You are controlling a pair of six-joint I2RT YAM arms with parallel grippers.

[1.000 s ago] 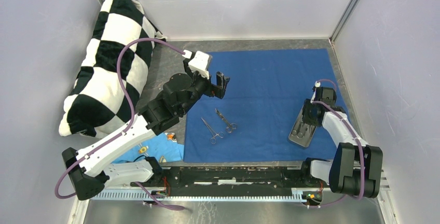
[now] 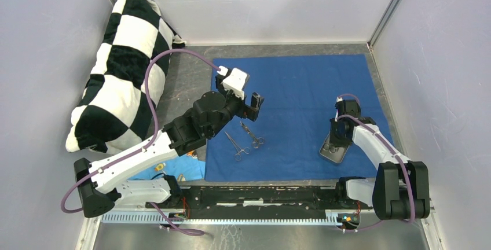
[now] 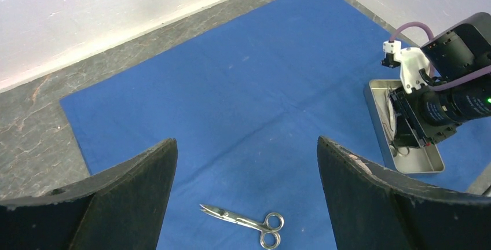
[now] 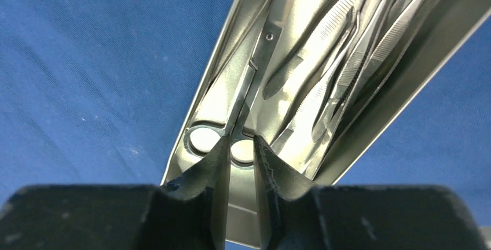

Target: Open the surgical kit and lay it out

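Observation:
The metal tray (image 2: 334, 156) lies on the right of the blue cloth. In the right wrist view it holds scissors (image 4: 257, 65) and several tweezers-like instruments (image 4: 347, 59). My right gripper is over the scissors' handle rings, its fingers parted by a narrow gap. One ring shows in that gap; contact is unclear. My left gripper stands wide open and empty above the cloth. Two ring-handled instruments lie apart on the cloth: a slim one (image 2: 235, 145) and a scissors-like one (image 2: 251, 133), the latter also in the left wrist view.
The blue cloth (image 2: 289, 88) is bare across its middle and back. A checkered pillow (image 2: 124, 65) leans at the left wall. Light-blue wrapping with small items (image 2: 179, 168) lies at the front left, by the left arm. A wall rises close on the right.
My right gripper has come left and slightly towards the front over the tray, which seems shifted a little left. The left gripper has drifted slightly right and frontward. The instruments on the cloth stayed put.

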